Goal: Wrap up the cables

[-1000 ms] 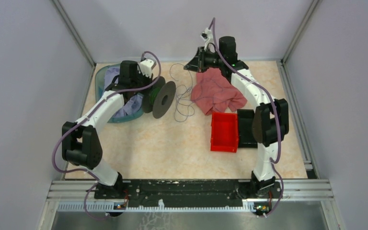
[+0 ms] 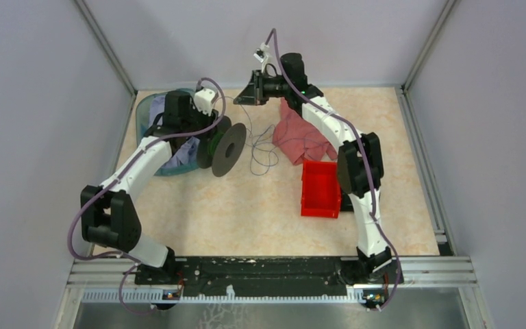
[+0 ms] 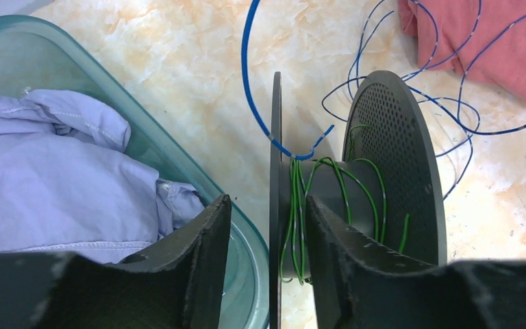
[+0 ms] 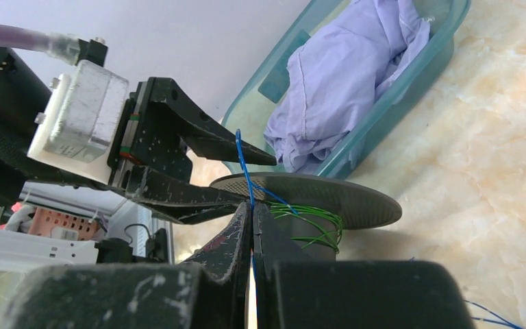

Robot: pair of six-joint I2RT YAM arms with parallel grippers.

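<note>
A grey spool with green cable round its core is in all views. My left gripper is open, one finger on either side of the spool's left flange; whether they touch it I cannot tell. Beyond the spool in the top view, my right gripper is shut on the thin blue cable. From those fingertips a short length bends down to the spool. In the left wrist view the cable's loose end lies above the core, near the green strands.
Loose blue cable loops lie on the table right of the spool, partly over a red cloth. A teal basin with lilac cloth stands at left. A red box is at right; the front middle is clear.
The right gripper has moved left towards the spool, carrying the blue cable's end to it. Spool and left gripper have shifted slightly left and towards the front.
</note>
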